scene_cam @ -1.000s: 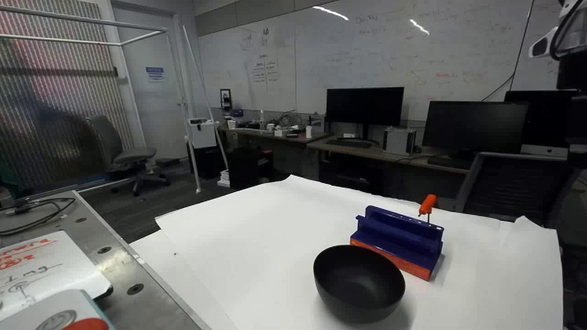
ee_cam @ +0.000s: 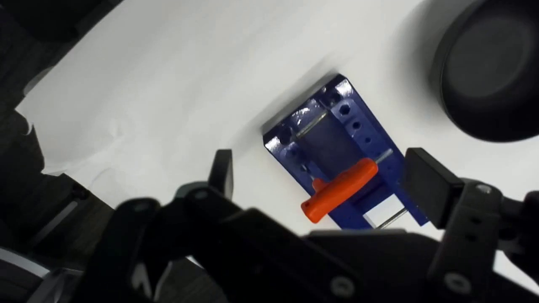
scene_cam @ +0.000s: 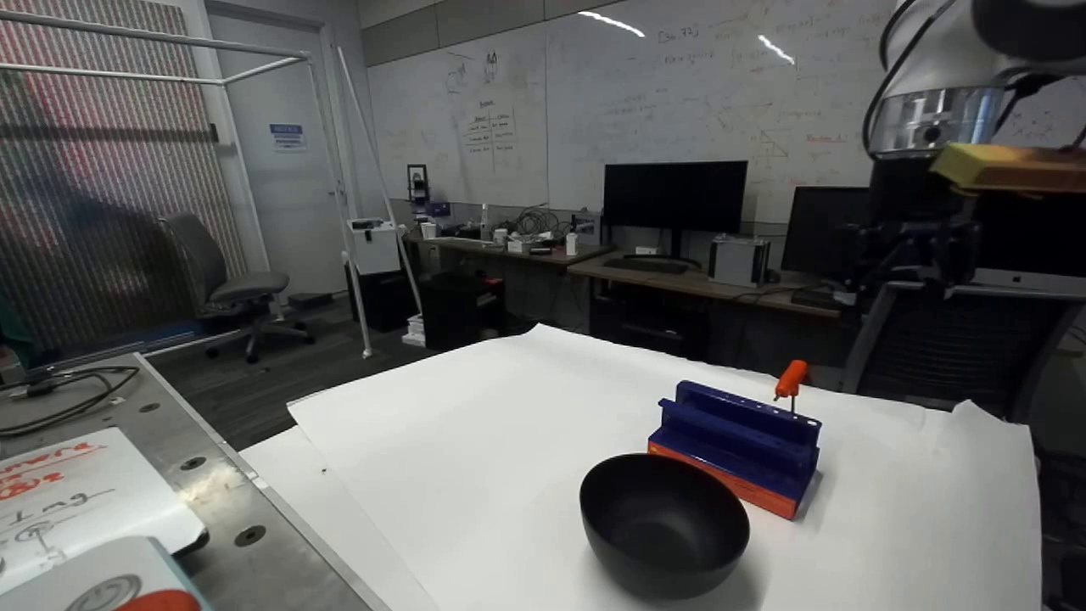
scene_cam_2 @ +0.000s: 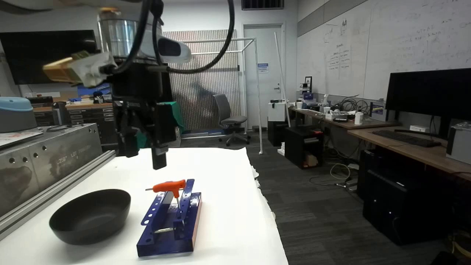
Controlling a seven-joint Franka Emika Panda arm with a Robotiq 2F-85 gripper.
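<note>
An orange-handled hex key (scene_cam_2: pixel 170 187) stands with its shaft in a hole of a blue tool holder (scene_cam_2: pixel 190 221), handle up. From above, in the wrist view, the orange handle (ee_cam: pixel 340 190) lies across the blue holder (ee_cam: pixel 323 136). My open gripper hangs above them, its fingers wide apart with nothing held. In exterior view 2 the gripper (scene_cam_2: pixel 143 158) is clear of the handle and higher than it. A black bowl (scene_cam: pixel 663 524) sits on the white table beside the holder, and its inside looks empty where it shows.
White paper (scene_cam: pixel 458 438) covers the table, with free room left of the bowl. A metal bench (scene_cam: pixel 219 489) borders the table on the left in exterior view 1. A chair (scene_cam: pixel 967 351) stands behind the table's far right side.
In exterior view 1 the arm and gripper have come leftward from the right edge, further into view. The bowl, holder and hex key stand where they were.
</note>
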